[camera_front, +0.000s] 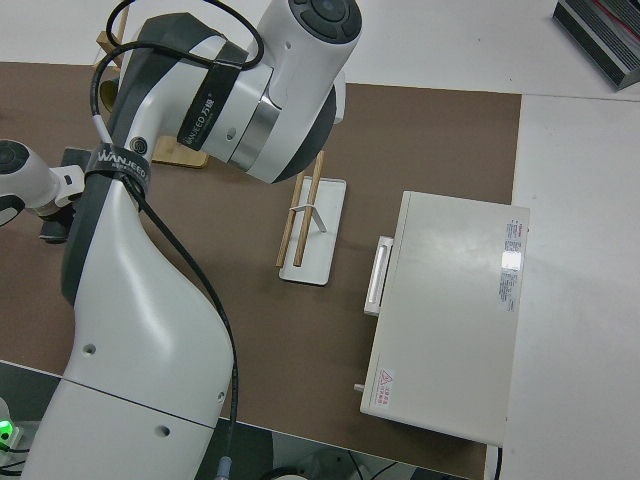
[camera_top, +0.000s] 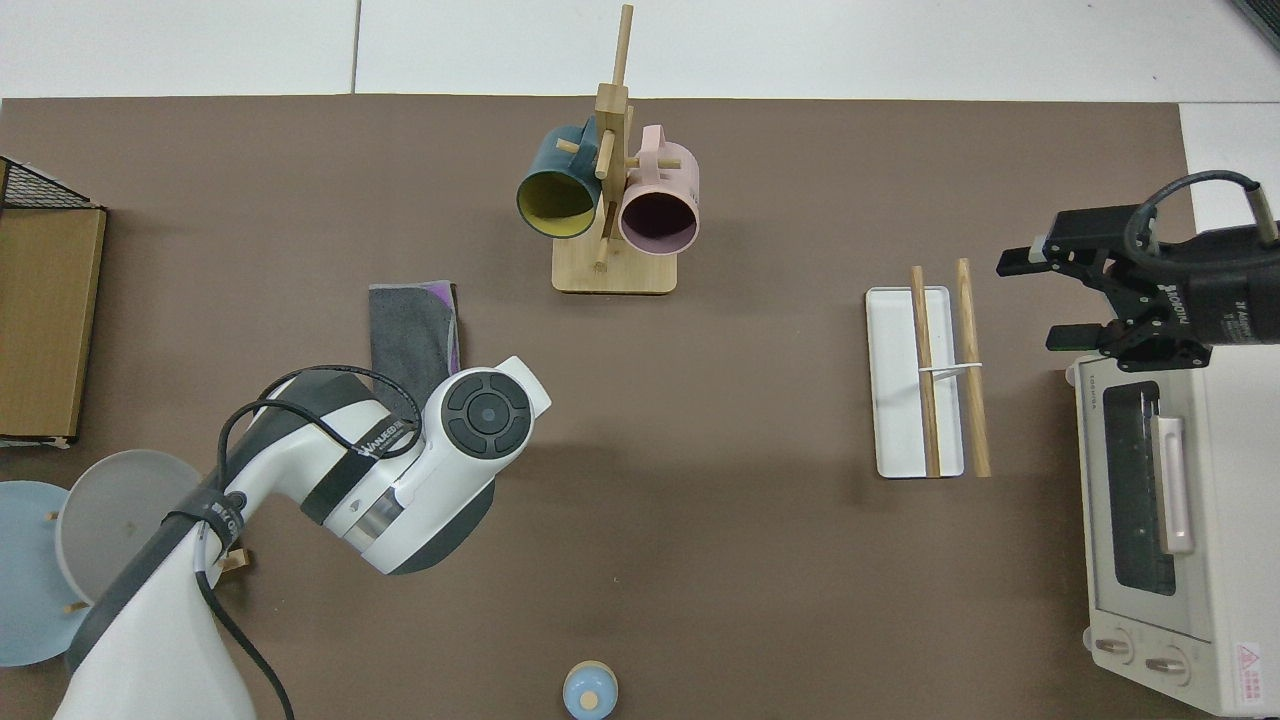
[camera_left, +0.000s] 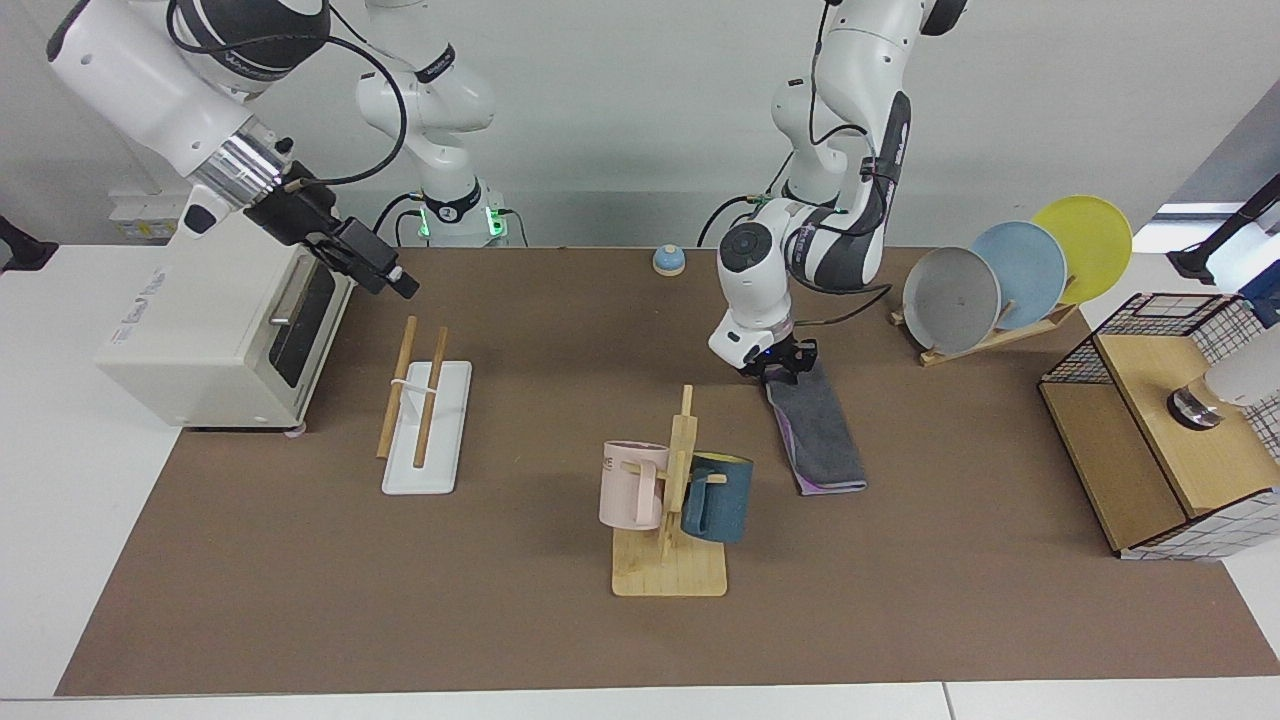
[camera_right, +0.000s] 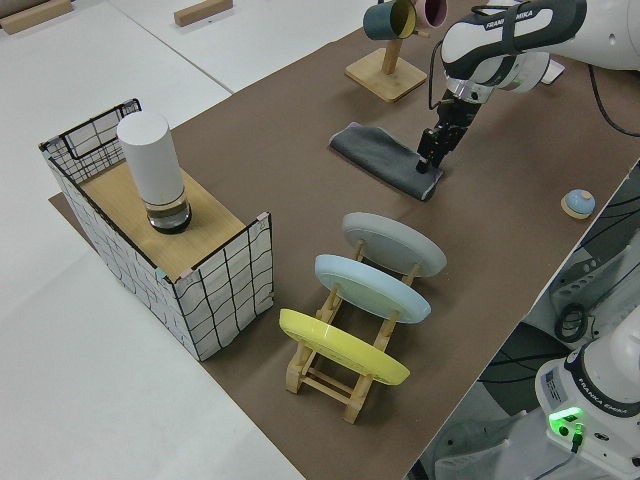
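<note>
One black gripper (camera_top: 1032, 300) hangs above the toaster oven at the right of the top view, its fingers apart and nothing between them. The other arm's gripper (camera_left: 780, 358) (camera_right: 432, 150) is low at the grey cloth (camera_left: 816, 438) (camera_right: 385, 160), at its end; whether it holds the cloth or is open cannot be told, as the arm hides it from above. A blue mug (camera_top: 542, 192) and a pink mug (camera_top: 660, 204) hang on a wooden tree. A white board (camera_top: 888, 372) carries two wooden sticks.
A plate rack with grey (camera_left: 950, 300), blue and yellow plates stands beside that arm. A mesh shelf (camera_left: 1128, 444) is beyond. The toaster oven (camera_top: 1236, 516) fills one side. A small blue object (camera_top: 589, 690) lies at the table edge. The middle of the mat is clear.
</note>
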